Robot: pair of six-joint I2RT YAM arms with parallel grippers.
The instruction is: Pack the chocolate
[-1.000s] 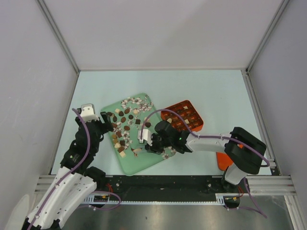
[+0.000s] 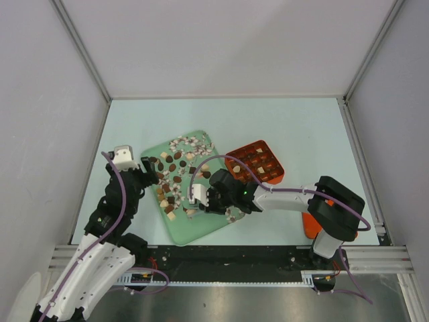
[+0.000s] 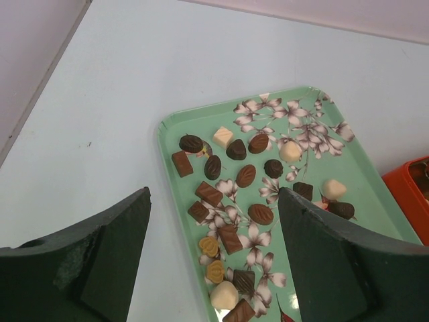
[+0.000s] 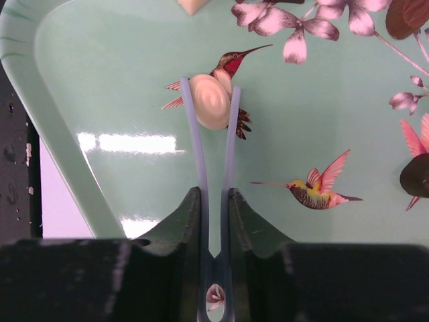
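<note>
The green tray (image 2: pixel 194 235) carries many chocolates, brown, cream and tan, on a printed flower pattern. My right gripper is low over the tray's near part, its thin tong tips closed on a pale pink, shell-like chocolate (image 4: pixel 210 102) lying over a printed hummingbird. My left gripper hangs over the tray's left side, its fingers apart, with chocolates seen below between them. The red compartment box (image 2: pixel 258 149) stands beside the tray to the right, with a few pieces in its cells; its edge also shows in the left wrist view.
An orange-red object (image 2: pixel 312 225), partly hidden by the right arm, lies at the near right of the white table (image 2: pixel 308 127). The back and left of the table are clear. A dark rail runs along the front edge.
My right arm has shifted slightly to the left and toward the front over the tray. The left arm looks unchanged.
</note>
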